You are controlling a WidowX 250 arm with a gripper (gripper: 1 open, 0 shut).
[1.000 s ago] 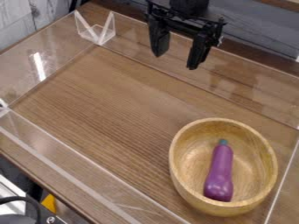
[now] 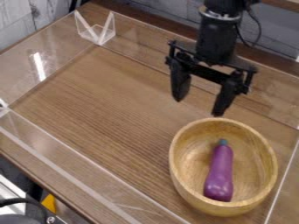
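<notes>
My black gripper (image 2: 201,90) hangs over the upper right of the wooden surface, pointing down and open, with nothing seen between its fingers. Below and nearer lies a tan bowl (image 2: 191,157), with a purple elongated object (image 2: 219,175) inside it, apart from the gripper.
A clear wire-like or plastic item (image 2: 96,29) stands at the back left. The middle and left of the wooden surface (image 2: 87,114) are otherwise clear. Pale walls border it at the back and left, and dark cables show at the lower left corner.
The gripper has moved forward and down in the view, toward the bowl, and slightly to the right. The bowl and purple object are unchanged.
</notes>
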